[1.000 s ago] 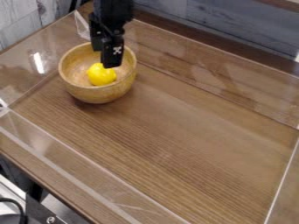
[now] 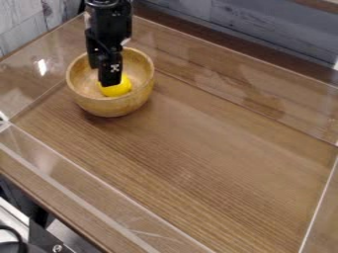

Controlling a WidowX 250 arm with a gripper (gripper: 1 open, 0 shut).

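Note:
A wooden bowl (image 2: pixel 138 100) sits on the wooden table at the upper left, with a yellow object (image 2: pixel 118 88) inside it. My black gripper (image 2: pixel 109 69) reaches down from the top into the bowl, just above the yellow object, its fingers open. Whether it touches the yellow object cannot be told.
The table (image 2: pixel 211 158) is clear to the right and front. A pale wall (image 2: pixel 264 30) runs along the back. Cables (image 2: pixel 16 237) show at the lower left edge.
My gripper has moved left and down into the bowl, over the yellow object, which it now partly covers.

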